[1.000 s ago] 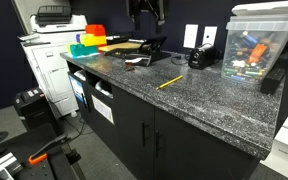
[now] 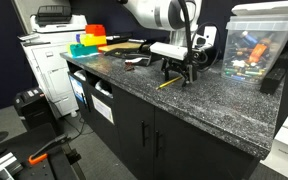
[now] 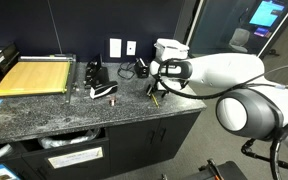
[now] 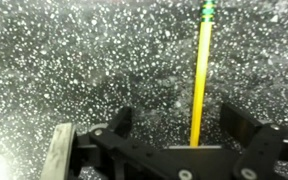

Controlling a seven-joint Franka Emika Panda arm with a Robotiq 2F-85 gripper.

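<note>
A yellow pencil with a green band near one end lies on the dark speckled countertop. It also shows in exterior view 1 as a short yellow pencil, and in exterior view 2 just under the gripper. Low over the counter, my gripper is open, with its dark fingers wide apart on both sides of the pencil's lower end. The pencil runs nearer the right finger than the left one. Its near tip meets the gripper's body at the bottom of the wrist view.
A clear bin of colourful items stands at the right end of the counter. Behind the arm are a black device and a wooden board. Bare counter lies in front, bounded by its front edge.
Over the last second the arm has come down from high above the counter, moving rightward in exterior view 1, to just over the pencil. The pencil has not moved.
</note>
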